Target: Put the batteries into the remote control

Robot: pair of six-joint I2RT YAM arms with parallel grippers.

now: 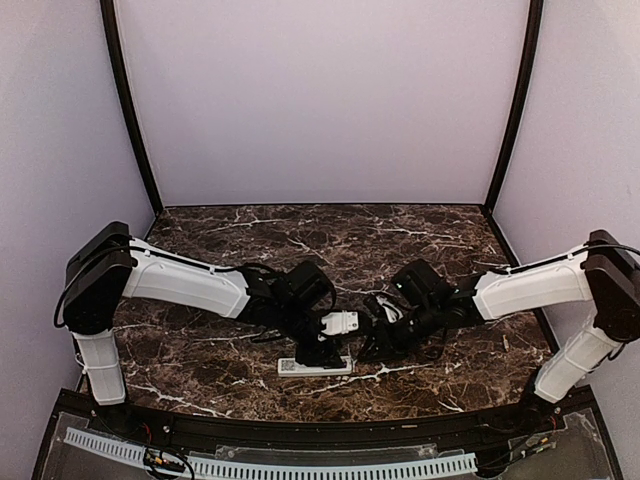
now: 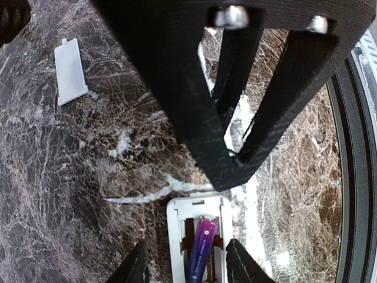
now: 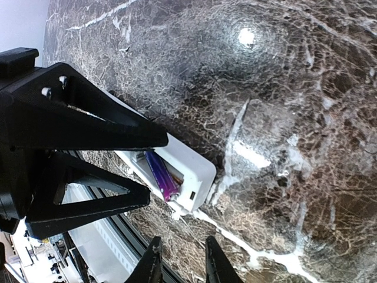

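The white remote body [image 1: 295, 366] lies on the marble table. In the left wrist view its battery bay [image 2: 175, 236] holds a purple battery [image 2: 201, 249], lying slightly askew; in the right wrist view that battery [image 3: 160, 172] sits at the near end of the bay. My left gripper is open over the bay, a fingertip either side of the battery. My right gripper is open, beside the remote's end, with only table between its fingers. A white cover [image 2: 70, 71] lies apart on the table.
The table's front edge [image 1: 250, 430] with its rail is just in front of the remote. Both arms crowd the middle; the back of the table [image 1: 320, 230] is clear.
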